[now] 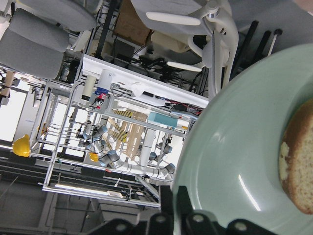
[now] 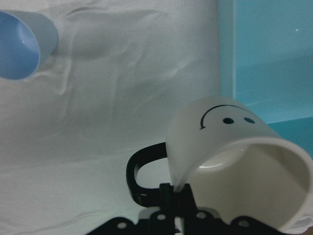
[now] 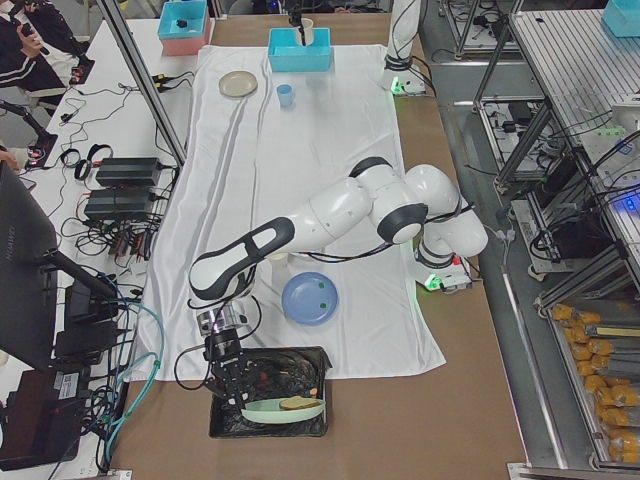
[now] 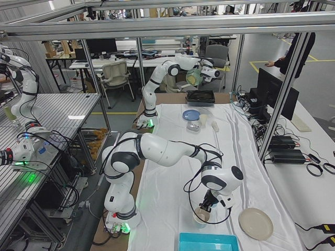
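In the camera left view my left gripper [image 3: 237, 392] is over a black-lined bin [image 3: 225, 428], shut on a pale green plate [image 3: 262, 413] with bread [image 3: 299, 402] on it. In the left wrist view the plate [image 1: 230, 152] is strongly tilted, the bread [image 1: 298, 156] at the right. At the table's far end my right gripper is shut on a white mug [image 2: 190, 127] at its rim, beside the blue bin [image 2: 254, 58]. The mug [image 4: 200, 219] hangs tilted near that bin [image 4: 208, 243].
A blue plate [image 3: 310, 298] lies beyond the lined bin. A light blue cup [image 3: 285, 95] and beige plate [image 3: 238, 84] stand near the far end. The cloth's middle is mostly clear.
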